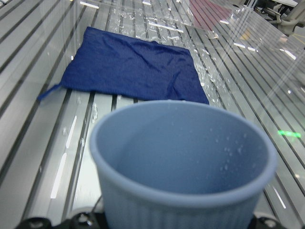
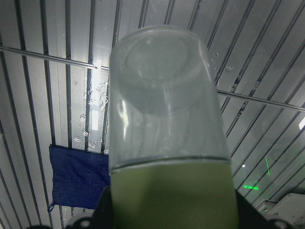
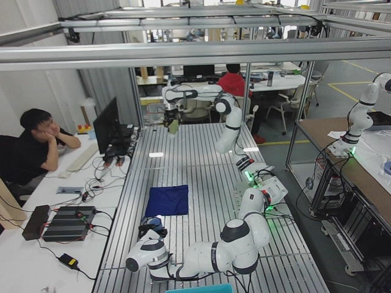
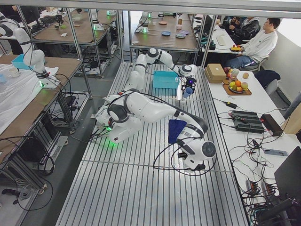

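Note:
A blue cup fills the lower left wrist view, with my left gripper shut on it; in the camera left view it is at the near end of the table. A dark blue cloth lies flat on the slatted table beyond the cup. My right gripper is shut on a clear cup with a green lower band, held above the far end of the table; its fingers are mostly hidden in the right wrist view.
A teal bin stands at the near end by the left arm. Water drops and wet patches show on the slats. A side desk with electronics and a seated person borders the table.

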